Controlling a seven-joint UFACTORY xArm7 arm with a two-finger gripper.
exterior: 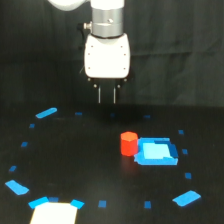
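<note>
My gripper (107, 96) hangs high over the far side of the dark table. Its two thin fingers stand apart with nothing between them. A red block (129, 144) stands on the table nearer the camera, below and slightly right of the gripper. Just to the block's right lies a blue-edged square (171, 160) with a pale middle, perhaps a shallow tray. Whether block and square touch is hard to tell.
Blue strips (186, 198) mark the table's corners, and small blue squares dot its surface. A pale object (53, 214) sits at the bottom left edge. The table's middle left is clear.
</note>
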